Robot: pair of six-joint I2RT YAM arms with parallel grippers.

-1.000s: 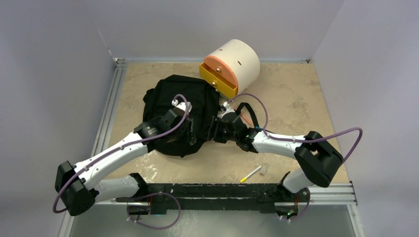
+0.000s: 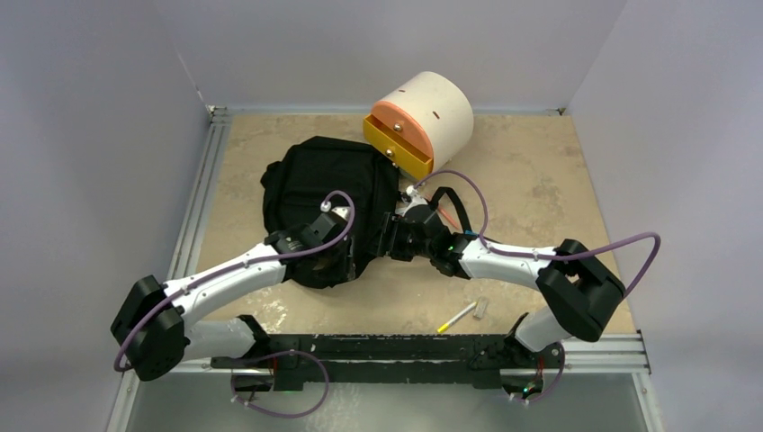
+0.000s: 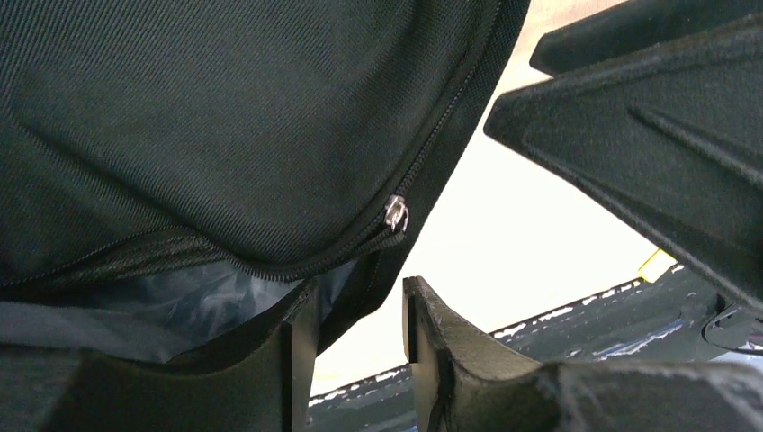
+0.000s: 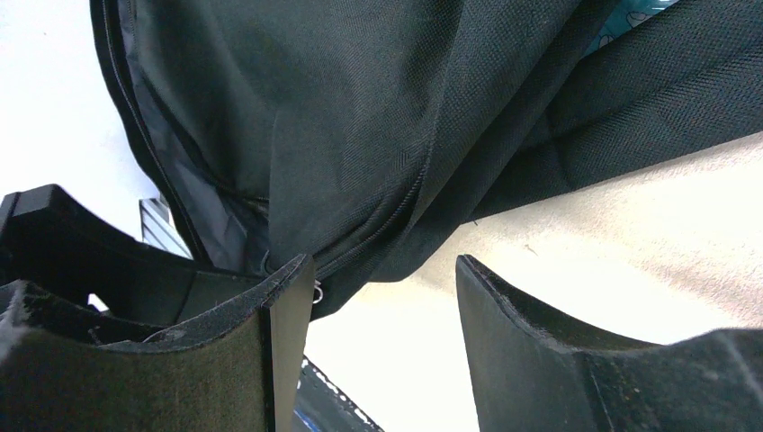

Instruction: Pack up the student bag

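Observation:
The black bag (image 2: pixel 315 180) lies flat on the table left of centre. In the left wrist view its zipped mouth gapes, with grey lining (image 3: pixel 207 297) inside and a metal zipper pull (image 3: pixel 396 213) at the right end of the zip. My left gripper is open over the bag's near right corner, close to that pull, nothing between its fingers. At the bag's right edge my right gripper stands open and empty. The bag's dark fabric (image 4: pixel 378 135) fills the view beyond its fingers. The left gripper's fingers (image 4: pixel 180 288) show close beside it.
A white rounded cabinet (image 2: pixel 445 112) with an orange front and a part-open yellow drawer (image 2: pixel 396 148) stands behind the bag. A yellow-tipped marker (image 2: pixel 457 318) and an eraser (image 2: pixel 481 308) lie near the front edge. The table's right side is largely clear.
My left gripper has shifted to the right and toward the front edge, along the bag's near part. The right arm stays where it was.

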